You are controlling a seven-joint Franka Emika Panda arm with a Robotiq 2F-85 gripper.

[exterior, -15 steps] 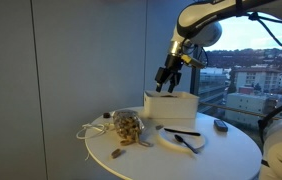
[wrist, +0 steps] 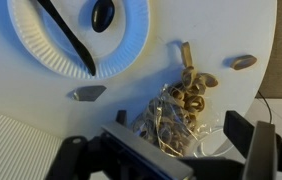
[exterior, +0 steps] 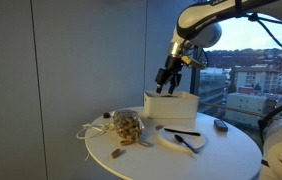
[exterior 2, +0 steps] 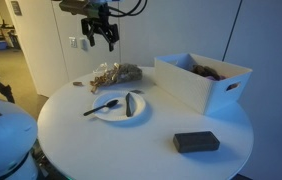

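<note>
My gripper [exterior: 168, 82] hangs open above the table, with nothing between its fingers. In exterior view 2 the gripper [exterior 2: 101, 42] is well above the far side of the tabletop. Below it lies a clear plastic bag [exterior 2: 116, 74] of small brown pieces, some spilling out. In the wrist view the brown pieces [wrist: 190, 95] lie just ahead of the fingers, apart from them. A white plate [exterior 2: 121, 117] holds a black spoon [exterior 2: 102, 107] and a black knife [exterior 2: 129, 103]. The wrist view cuts off part of the plate [wrist: 139, 35].
An open white box [exterior 2: 196, 88] with dark contents stands at the table's back edge. A dark block [exterior 2: 195, 141] lies apart from it. One small grey piece [wrist: 89, 93] sits near the plate, and a brown piece [wrist: 244, 62] near the edge. The table's front is clear.
</note>
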